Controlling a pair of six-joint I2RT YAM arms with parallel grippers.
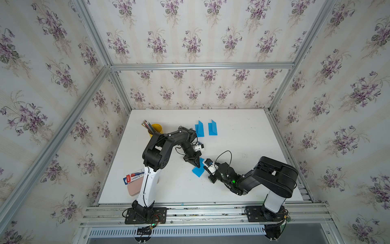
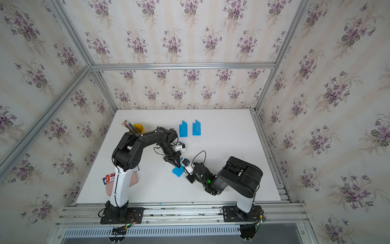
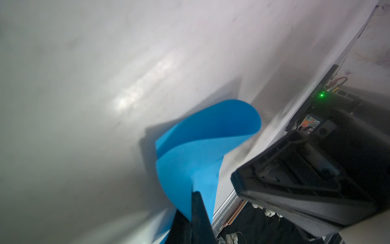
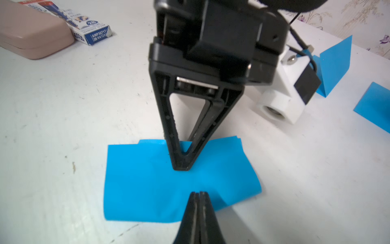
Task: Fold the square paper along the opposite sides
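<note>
A blue paper (image 1: pixel 198 170) lies on the white table between my grippers. In the left wrist view it (image 3: pixel 211 118) is bent over in a loose curl. My left gripper is shut at the paper's edge; whether paper is pinched there is unclear. In the right wrist view the left gripper's tip rests on the paper (image 4: pixel 142 183), near its far edge. My right gripper is shut, just at the paper's near side, with nothing visible between its fingertips.
Two folded blue papers (image 1: pixel 212 128) stand at the back. A yellow cup with pens (image 1: pixel 156 127) is at back left. A pink case (image 4: pixel 36 32) and a printed box (image 4: pixel 91 32) lie at left. The right back is clear.
</note>
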